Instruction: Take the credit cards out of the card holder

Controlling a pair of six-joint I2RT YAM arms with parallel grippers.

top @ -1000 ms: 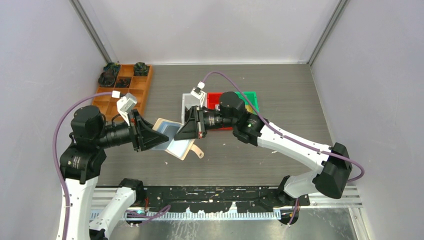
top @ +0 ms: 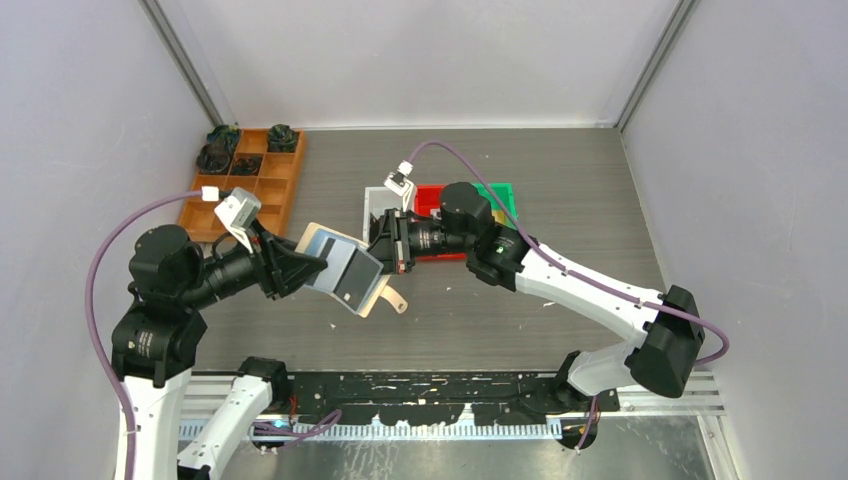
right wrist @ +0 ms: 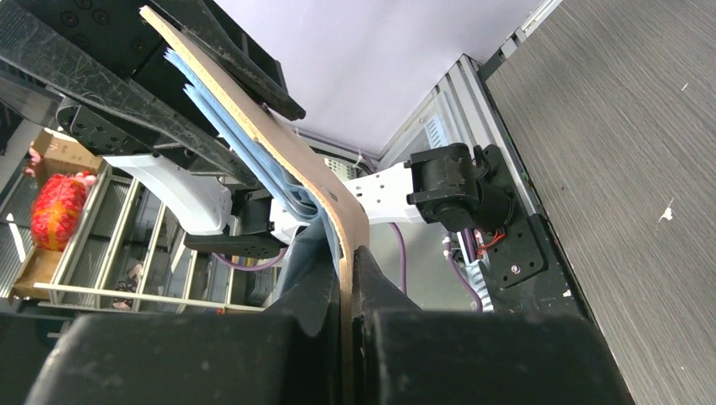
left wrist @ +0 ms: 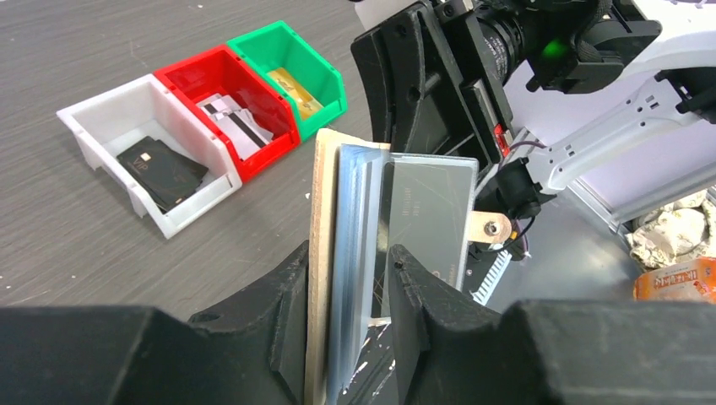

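The card holder has a tan cover (top: 393,299) with a small snap tab and pale blue sleeves. It hangs spread between the two grippers above the table. A grey panel with a dark band (left wrist: 422,215), seemingly a card in a clear sleeve, faces the left wrist view. My right gripper is shut on the holder's right part, pinching cover and blue sleeves. My left gripper is part open around the opposite edge, with cover and sleeves between its fingers and a gap beside them. In the top view my left gripper (top: 318,266) hides that edge.
Behind the right hand stand a white bin (left wrist: 89,139) with black cards, a red bin (left wrist: 198,72) with pale cards and a green bin (left wrist: 283,42) with a gold card. An orange divided tray (top: 283,165) lies back left. Table to the right is clear.
My left gripper has drawn back slightly left. The dark-banded panel now shows. The right arm has stayed still; its fingers were wider a second ago.
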